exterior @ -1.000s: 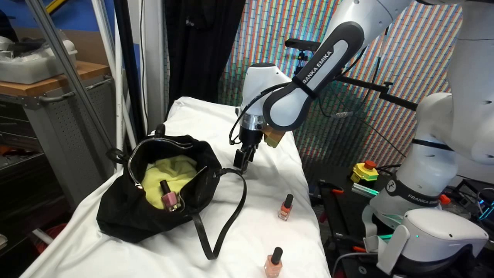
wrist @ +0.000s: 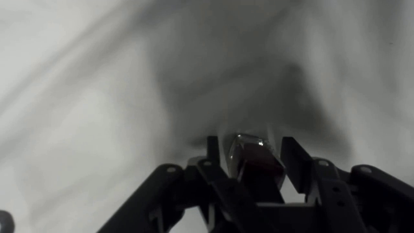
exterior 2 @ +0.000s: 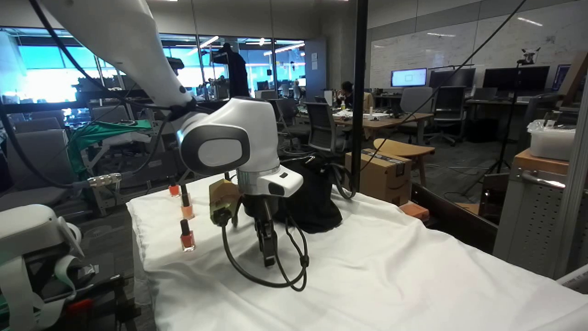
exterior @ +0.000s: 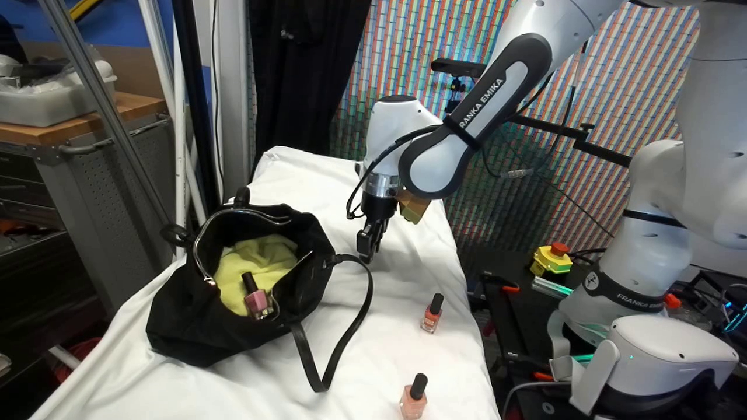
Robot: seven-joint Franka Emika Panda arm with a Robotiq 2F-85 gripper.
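Observation:
My gripper points down low over the white cloth, just right of the black bag. In the wrist view, a dark red nail polish bottle with a black cap sits between my fingers. They are part open, with a thin gap at the bottle's left side; contact on the right is unclear. Both exterior views hide this bottle behind the gripper. Inside the bag, a pink nail polish bottle lies on a yellow cloth.
A coral bottle and a peach bottle stand on the table's right side. Another red bottle stands farther off in exterior view 2. The bag's strap loops over the cloth near my gripper. The far cloth is clear.
My fingers have drawn slightly closer together. The arm has hardly moved, and the bag and the visible bottles stay where they were.

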